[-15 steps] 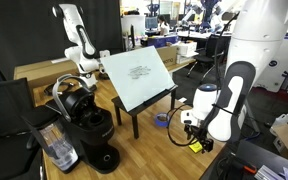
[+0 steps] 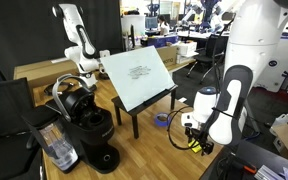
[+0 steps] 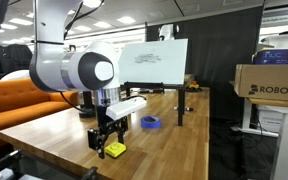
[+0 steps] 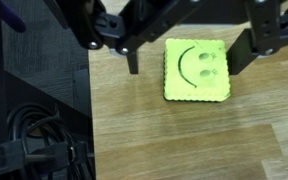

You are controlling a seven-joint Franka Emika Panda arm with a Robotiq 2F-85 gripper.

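Note:
A yellow-green square sponge with a smiley face (image 4: pixel 196 72) lies flat on the wooden table, seen from above in the wrist view. My gripper is open over it, its fingers wide apart. The left finger (image 4: pixel 132 60) stands clear of the sponge; the right finger (image 4: pixel 241 50) is close to its right edge, and whether they touch cannot be told. In the second exterior view the sponge (image 3: pixel 115 150) is just below and beside the gripper (image 3: pixel 110 136), near the table's front.
A blue ring-shaped object (image 3: pixel 150 122) and a whiteboard on a stand (image 3: pixel 154 62) are farther back. A black coffee machine (image 2: pixel 87 120) and a clear container (image 2: pixel 57 147) stand on the table's left. Bare wood lies between.
The arm has shifted slightly near the sponge in the first exterior view. The sponge shows no clear movement.

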